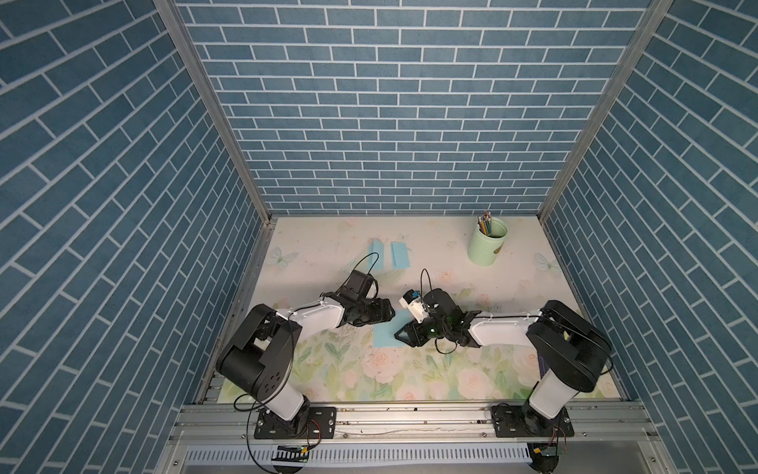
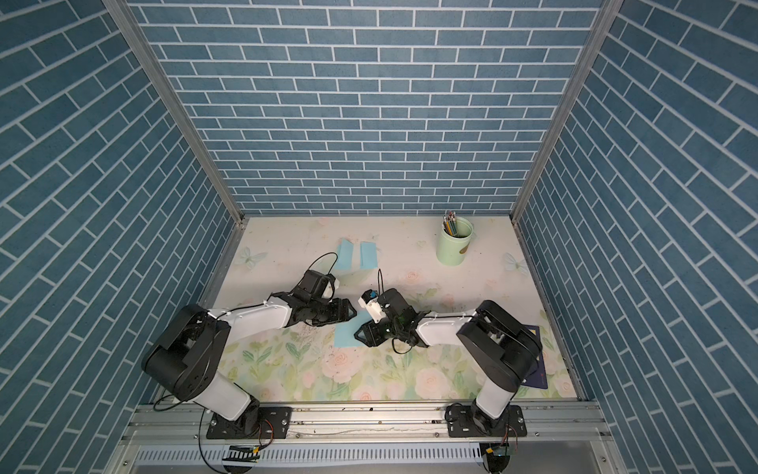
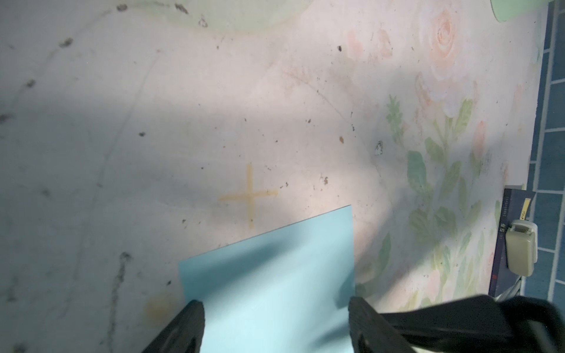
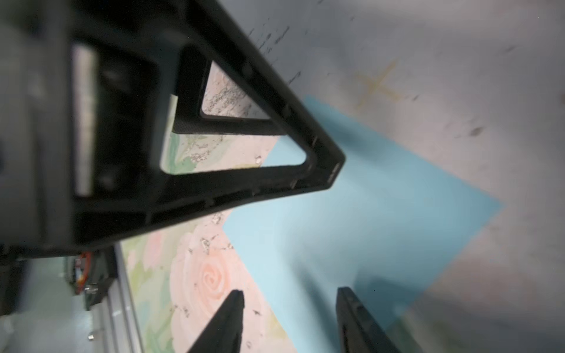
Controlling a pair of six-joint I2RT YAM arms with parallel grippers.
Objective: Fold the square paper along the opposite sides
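Observation:
The light blue square paper (image 1: 383,337) lies on the table between the two arms, partly covered by the grippers in both top views. Most of its flat sheet shows in the right wrist view (image 4: 365,217). At its left side is my left gripper, its fingers apart with the paper visible below and between them. My right gripper is over the paper's right part, its fingertips also apart, and one paper edge runs below the gap. Whether either fingertip touches the sheet I cannot tell. A black finger of the left gripper crosses the right wrist view.
Two folded light blue pieces (image 1: 400,255) lie behind the arms. A green cup of pencils (image 1: 486,243) stands at the back right. At the right edge lies a dark blue book (image 2: 535,371). The table's back left is clear.

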